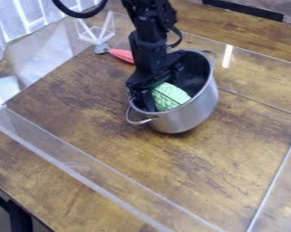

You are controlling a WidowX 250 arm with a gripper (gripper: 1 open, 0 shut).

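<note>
My black gripper (154, 80) reaches down from the top into the left side of a steel pot (191, 111) with side handles. A pale green round object (172, 96) sits inside the pot. The gripper's fingers are dark against the pot's interior and rim, so whether they are open or shut, or holding anything, cannot be made out.
A red-handled utensil (121, 53) lies behind the gripper to the left. The wooden table (87, 136) is mostly clear at front and left, bordered by clear plastic strips. A white object (3, 89) is at the left edge.
</note>
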